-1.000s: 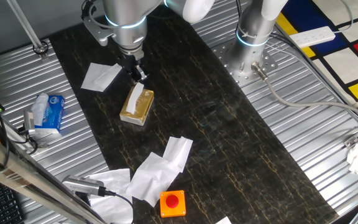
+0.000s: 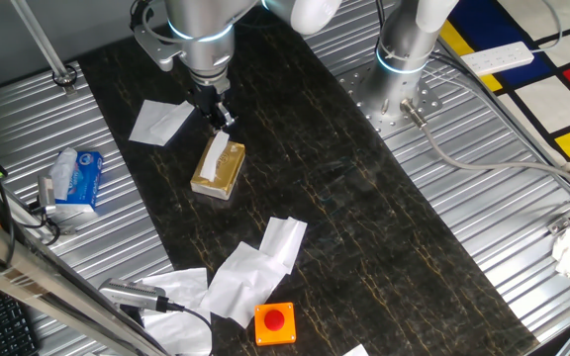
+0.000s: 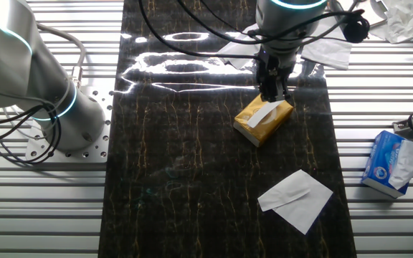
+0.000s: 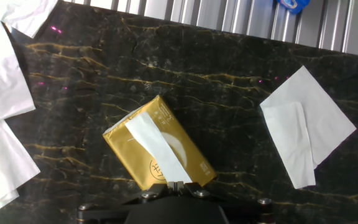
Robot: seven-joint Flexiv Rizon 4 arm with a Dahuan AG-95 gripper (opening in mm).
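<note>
A gold tissue pack [image 2: 228,176] lies on the dark marbled table top, with a strip of white tissue [image 4: 156,147] lying along its upper face. My gripper is over one end of the pack, its fingertips close together at the end of that strip. Whether any tissue is between the fingers cannot be made out. Exterior view 2 shows the gripper [image 3: 273,97] pointing down just above the far edge of the gold pack [image 3: 269,123].
A loose white sheet [image 2: 160,123] lies near the pack, and more sheets [image 2: 242,282] lie beside an orange box with a red button [image 2: 275,321]. A blue tissue pack [image 2: 85,182] sits off the dark surface. The table between pack and robot base [image 2: 394,97] is clear.
</note>
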